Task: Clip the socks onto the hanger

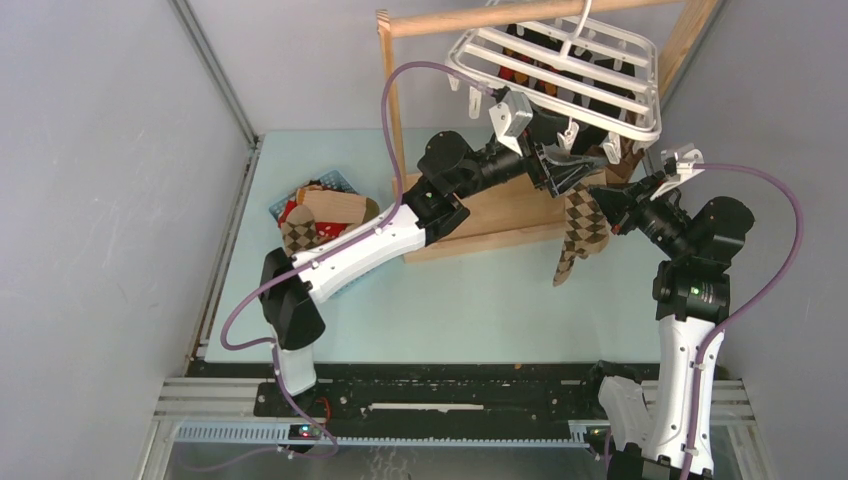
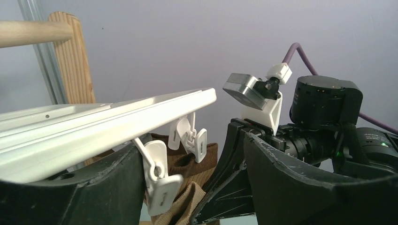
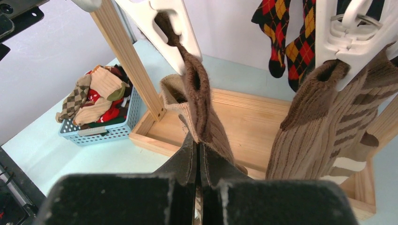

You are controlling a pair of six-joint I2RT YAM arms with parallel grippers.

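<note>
A white hanger [image 1: 560, 75] with clips hangs from the wooden rack. My left gripper stands part open, a white front clip [image 2: 162, 187] between its fingers. My right gripper is shut on a sock, its fingertips touching the fabric just below another clip [image 3: 162, 28]. From that hand hangs a checkered tan-and-brown sock [image 1: 582, 225]. A brown ribbed fold [image 3: 197, 101] runs up to the clip's opening; whether the clip grips it, I cannot tell. A brown sock [image 3: 305, 126] hangs from the neighbouring clip.
Red-and-yellow argyle socks [image 3: 300, 42] hang farther back. A blue basket [image 3: 101, 133] of socks stands at the left. The rack's wooden post [image 3: 126, 56] and base frame [image 3: 155, 144] bound the space; the front table is clear.
</note>
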